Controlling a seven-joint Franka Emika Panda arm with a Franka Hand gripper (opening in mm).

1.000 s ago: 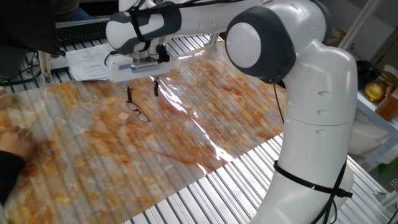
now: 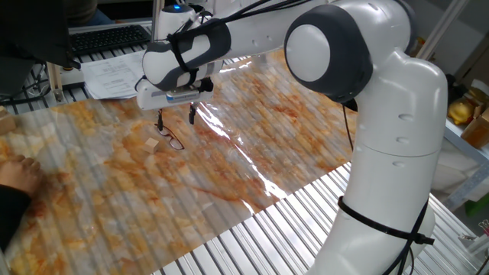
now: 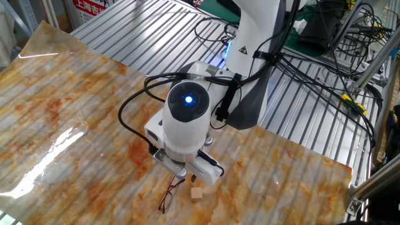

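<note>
A pair of dark-rimmed glasses (image 2: 176, 142) lies on the marbled table sheet, close beside a small pale wooden block (image 2: 151, 145). My gripper (image 2: 176, 119) hangs above and just behind them in exterior view 1, its two dark fingers spread wide with nothing seen between them. In exterior view 2 the wrist and hand hide most of the fingers. The glasses (image 3: 165, 201) and the block (image 3: 197, 193) show there at the hand's lower edge, a small gap apart.
A person's hand (image 2: 21, 174) rests at the sheet's left edge. Papers (image 2: 114, 76) and a keyboard (image 2: 111, 38) lie at the back. Cables (image 3: 128, 115) loop around the wrist. Much of the marbled sheet (image 2: 99, 206) is bare.
The wrist has tilted and shifted slightly to the right in exterior view 1. The fingers stay spread. Glasses, block and the person's hand have not visibly moved.
</note>
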